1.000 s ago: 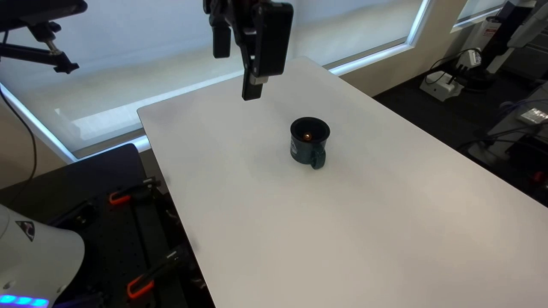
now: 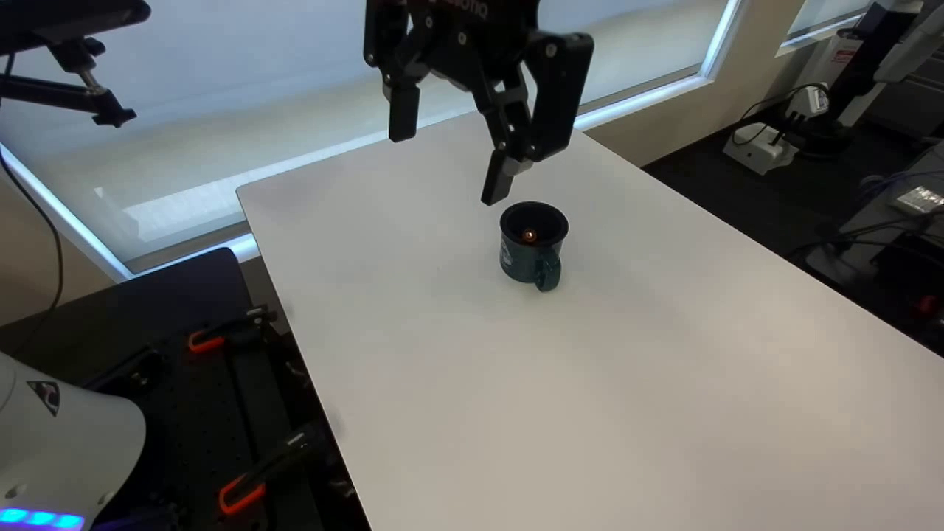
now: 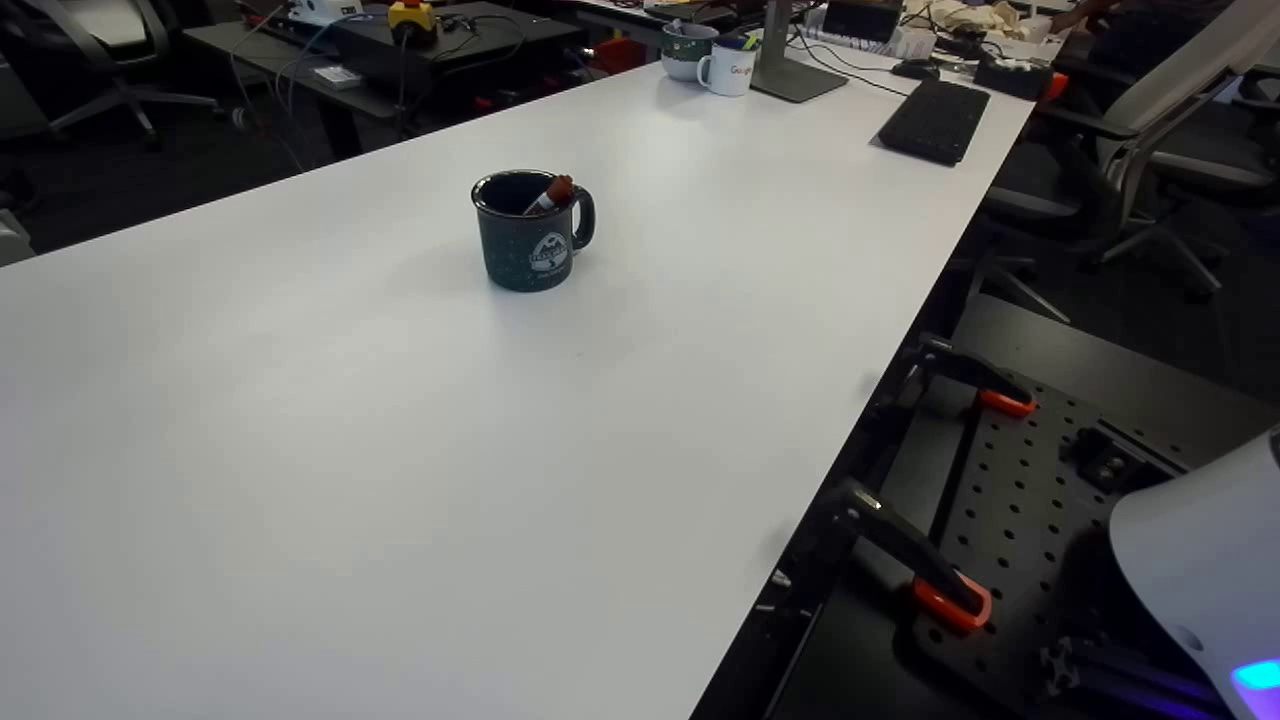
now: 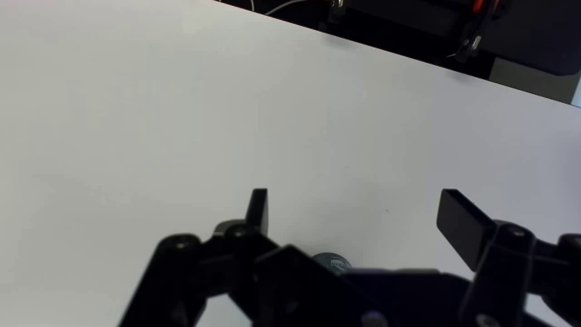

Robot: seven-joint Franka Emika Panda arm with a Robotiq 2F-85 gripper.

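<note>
A dark green mug (image 2: 520,258) stands upright on the white table, its handle towards the near side in exterior view 1. A marker (image 3: 555,192) with a reddish-brown end leans inside the mug (image 3: 516,250), its tip at the rim by the handle. My gripper (image 2: 448,167) is above the table, up and to the left of the mug in exterior view 1, open and empty. In the wrist view, the fingers of the gripper stand wide apart with bare table between them. Only a sliver of the mug (image 4: 333,262) shows there, mostly hidden behind the gripper body.
The white table (image 2: 566,398) is clear around the mug. At its far end in exterior view 2 are a white mug (image 3: 728,70), a green speckled mug (image 3: 686,50), a monitor stand (image 3: 798,79) and a keyboard (image 3: 936,121). Orange-tipped clamps (image 3: 954,604) sit by the table edge.
My gripper has moved right in exterior view 1, closer to the mug, and has turned. It was open before too. The mug and marker have stayed in place.
</note>
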